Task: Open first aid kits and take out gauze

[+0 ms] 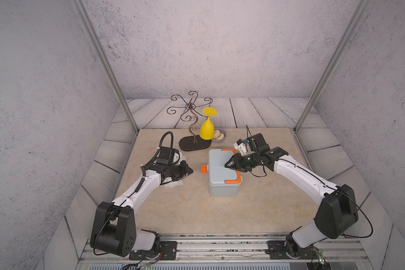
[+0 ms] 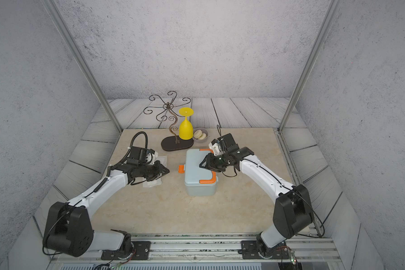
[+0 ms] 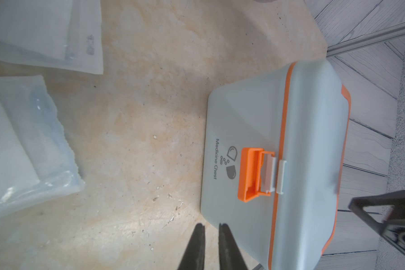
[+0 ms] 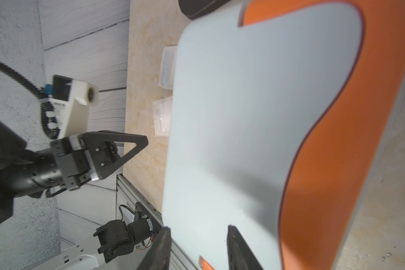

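The pale grey-blue first aid kit (image 1: 219,164) stands closed at the table's centre, its orange handle (image 4: 328,189) down on the lid's right side and an orange latch (image 3: 249,174) on its left face. My right gripper is open over the lid. My left gripper is left of the kit, part open with nothing between its fingers. Two clear packets of white material (image 3: 9,148) lie on the table at the left, partly hidden by my left arm in the top views.
A dark metal scroll stand (image 1: 189,143) with an upturned yellow goblet (image 1: 207,128) stands behind the kit, beside a bowl of pale objects (image 2: 199,134). The table's front is clear.
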